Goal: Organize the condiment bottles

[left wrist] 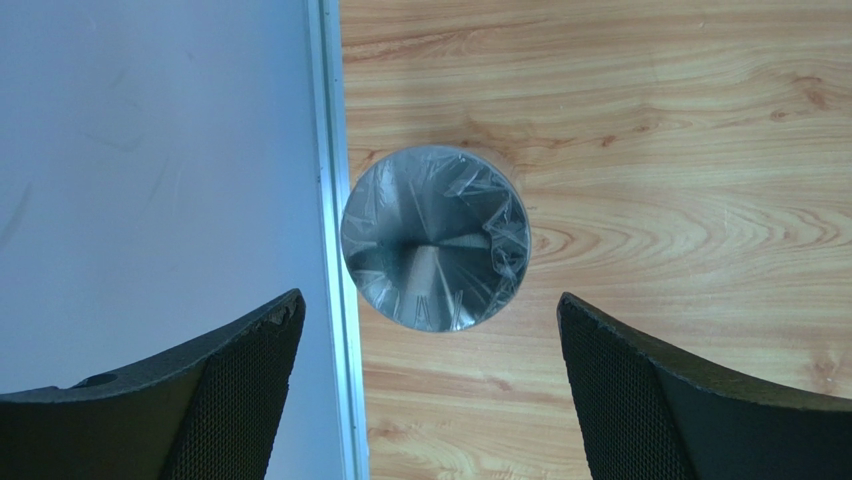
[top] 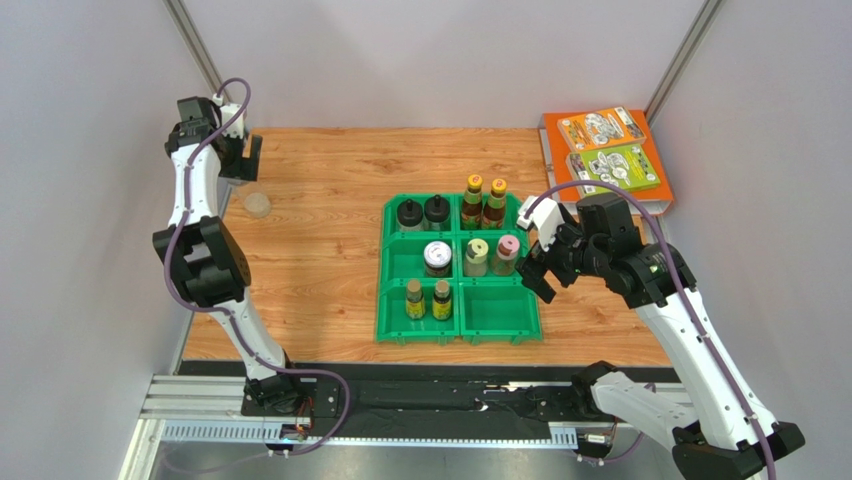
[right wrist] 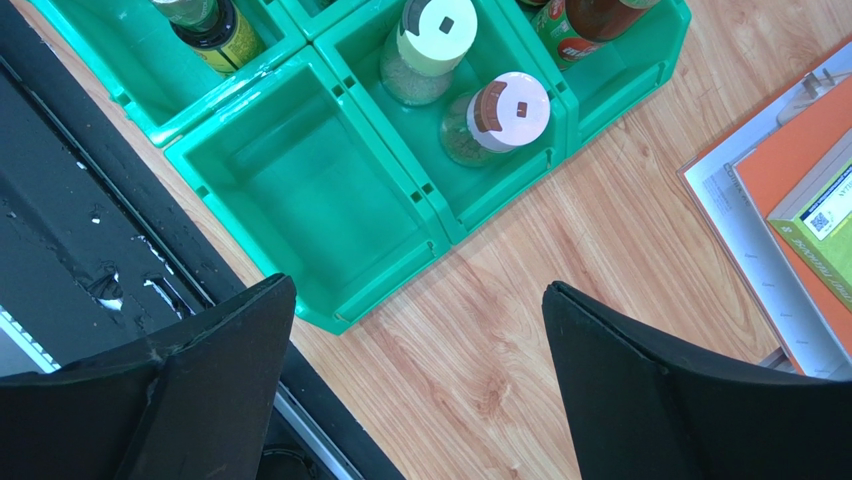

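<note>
Six green compartments (top: 500, 315) form an organizer holding black-lidded jars (top: 410, 215), brown sauce bottles (top: 472, 210), a white-lidded jar (top: 437, 257), cream- and pink-capped shakers (right wrist: 437, 35) and small yellow-label bottles (top: 415, 305); the front-right compartment is empty. A clear jar (left wrist: 435, 240) stands by the left edge, below and between the fingers of my open left gripper, untouched. My right gripper is open beside the organizer's right side, with nothing between its fingers.
Stacked books and boxes (top: 615, 165) occupy the back right corner. The table (top: 320, 240) is clear between the left arm and the organizer. A metal edge and wall run along the left.
</note>
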